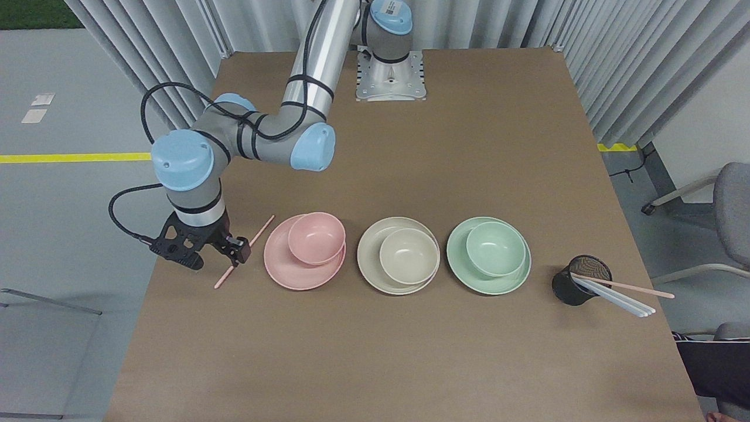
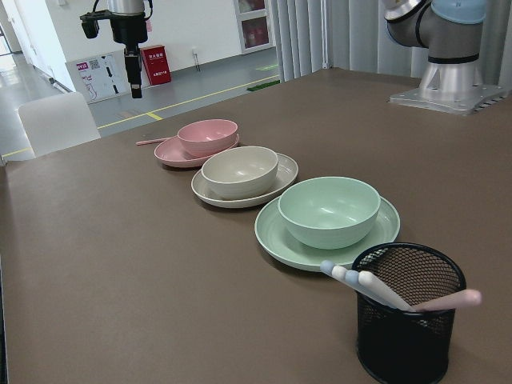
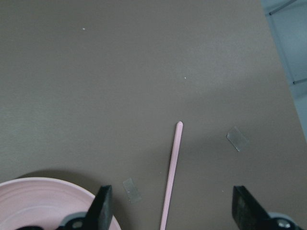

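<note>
My gripper hangs over the table's left part, above a pink chopstick lying beside the pink plate; in the wrist view its two fingertips stand wide apart either side of the chopstick, nothing else between them but the table below. A pink bowl sits on that plate. To the right are a cream bowl on a cream plate and a green bowl on a green plate.
A black mesh cup with several chopsticks stands at the right. The robot base is at the back. The table's front is clear; its left edge lies close to the gripper.
</note>
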